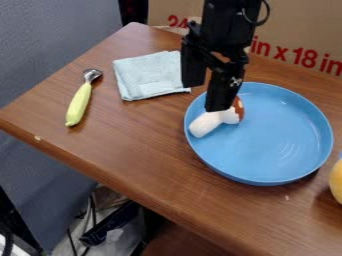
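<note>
A white mushroom toy (209,122) with a brown-topped cap lies on the blue plate (281,150). The black gripper (214,92) hangs over the plate's left side, its lower fingers just above and partly in front of the mushroom's cap. Whether it touches the mushroom, or how far the fingers are apart, I cannot tell.
A folded pale cloth (144,74) and a yellow-handled scoop (80,100) lie on the left of the wooden table (134,150). A yellow round object (335,182) is cut off at the right edge. A cardboard box (306,35) stands behind. The front left tabletop is clear.
</note>
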